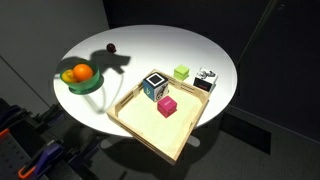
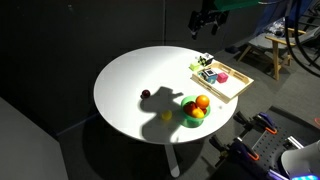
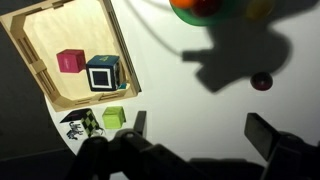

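Note:
My gripper stands open above the white table, its two dark fingers wide apart in the wrist view and nothing between them. It also hangs at the top of exterior view 2. A wooden tray [image 1: 142, 139] holds a magenta cube [image 1: 168, 106] and a dark blue cube [image 3: 102, 73] with a white square outline. Just outside the tray, a lime green cube [image 3: 114, 117] sits beside a black-and-white patterned cube [image 3: 82, 124]. A green bowl [image 2: 187, 120] contains an orange [image 2: 202, 101] and a red fruit [image 2: 190, 109].
A yellow fruit [image 2: 167, 116] lies on the table beside the bowl. Farther off is a small dark red ball [image 2: 146, 94]. The white table [image 2: 130, 75] is bare over much of its surface, and the tray's raised walls stand near its edge.

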